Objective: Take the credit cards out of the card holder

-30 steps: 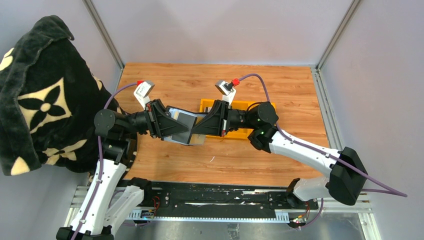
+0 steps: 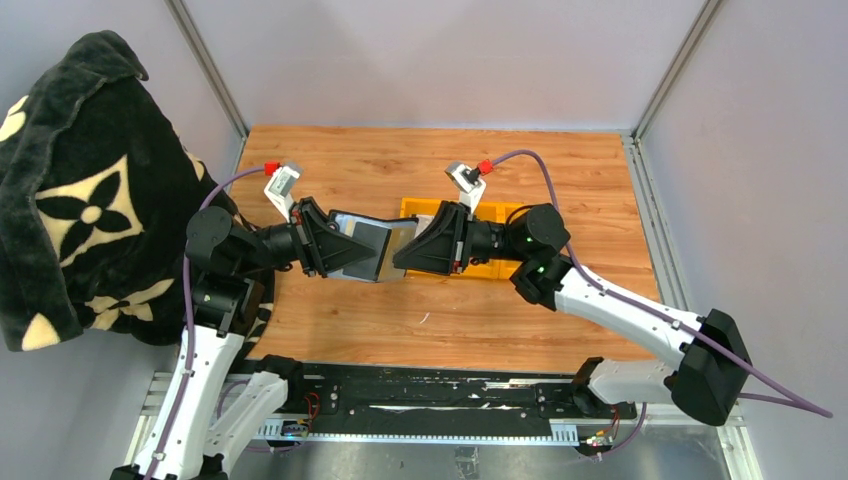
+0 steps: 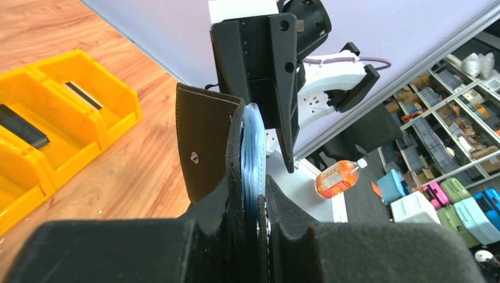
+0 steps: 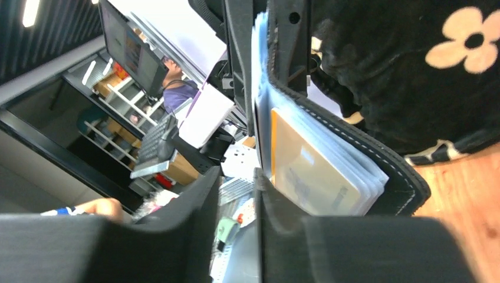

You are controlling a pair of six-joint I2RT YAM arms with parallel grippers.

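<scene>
A dark leather card holder (image 3: 203, 138) with clear sleeves (image 3: 253, 147) is raised above the table, spread open between the two arms. My left gripper is shut on it, the stacked sleeves and cover pinched between its fingers. In the right wrist view, a yellowish card (image 4: 312, 171) shows within the sleeves. Close beside the sleeves is my right gripper, its fingertips a little apart with background visible between them. No card shows in that gap. From above, its tips lie over the pale right-hand part of the holder (image 2: 398, 252).
On the table behind the right gripper stands a yellow divided bin (image 2: 410, 207), holding a black flat item (image 3: 20, 127) and a thin pale item (image 3: 84, 95). A dark floral blanket (image 2: 90, 210) hangs at the left. The front of the table is clear.
My right gripper has moved to the right, opened slightly, and uncovered more of the holder's pale right side. My left gripper and the holder have shifted a little.
</scene>
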